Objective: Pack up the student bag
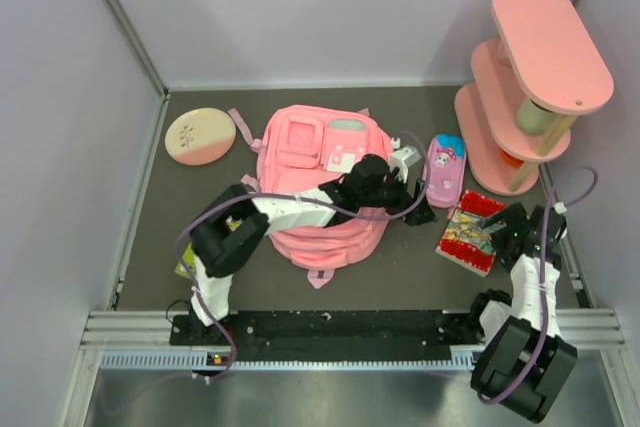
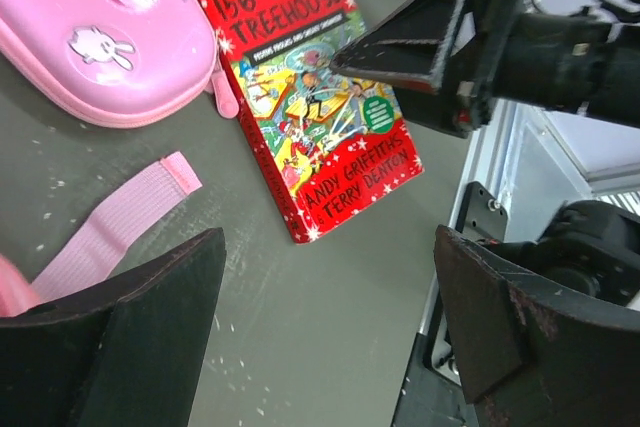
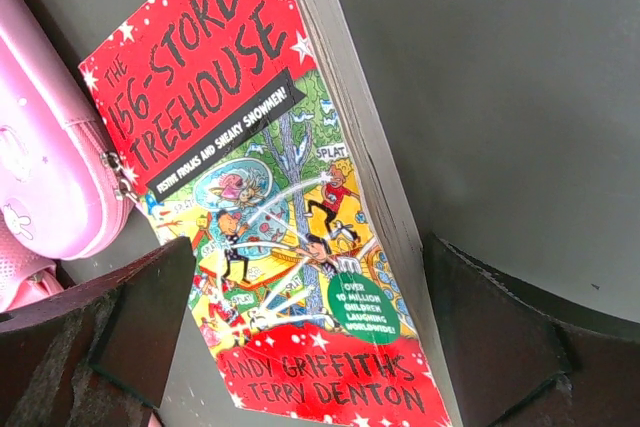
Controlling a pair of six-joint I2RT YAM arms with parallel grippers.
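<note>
The pink backpack (image 1: 315, 247) lies mid-floor, partly under my left arm. My left gripper (image 1: 415, 205) hovers at its right side, open and empty, facing the red treehouse book (image 2: 320, 97) and the pink pencil case (image 1: 445, 162). My right gripper is open around the lower part of that book, one finger over the cover near its left edge, the other by the page edge; whether both touch it I cannot tell. A green item (image 1: 183, 261) at the left is mostly hidden by the left arm.
A pink shelf stand (image 1: 540, 27) fills the back right. A round plate (image 1: 200, 135) lies at the back left. Bare grey floor shows in front of the book and between backpack and pencil case.
</note>
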